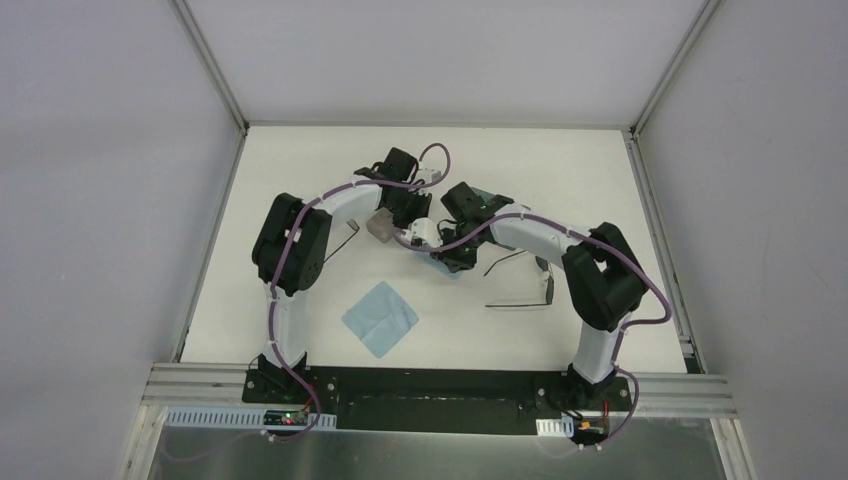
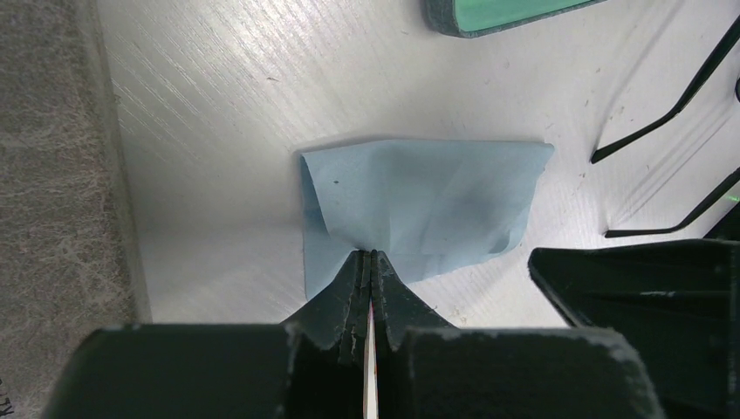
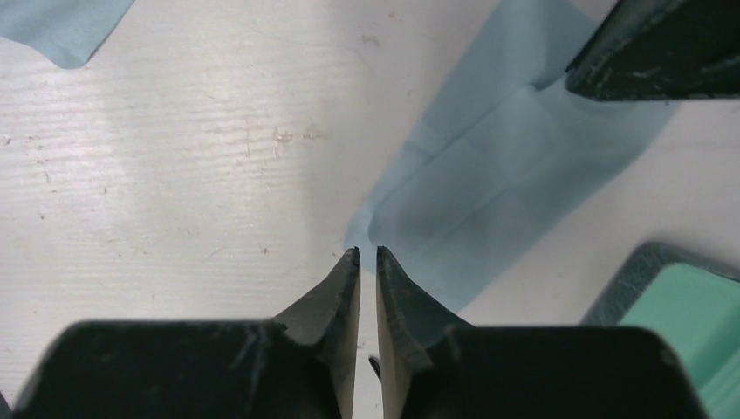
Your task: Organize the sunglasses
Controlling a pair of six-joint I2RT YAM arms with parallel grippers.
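Note:
Both grippers hover near the table's middle over a light blue cloth (image 2: pixel 436 192), which is folded over along one side. My left gripper is shut at the cloth's edge in its wrist view. My right gripper has its tips close together over the cloth's corner, nothing visible between them. A teal case (image 3: pixel 689 323) lies beside the cloth, mostly under the right arm from above. Two pairs of dark sunglasses show: one (image 1: pixel 548 290) lies open to the right, another (image 1: pixel 350 232) to the left, partly hidden.
A brownish grey case (image 2: pixel 61 201) lies left of the cloth. A second blue cloth (image 1: pixel 380 318) lies flat at the front left. The table (image 1: pixel 470 335) is clear around the front middle; the back edge is also free.

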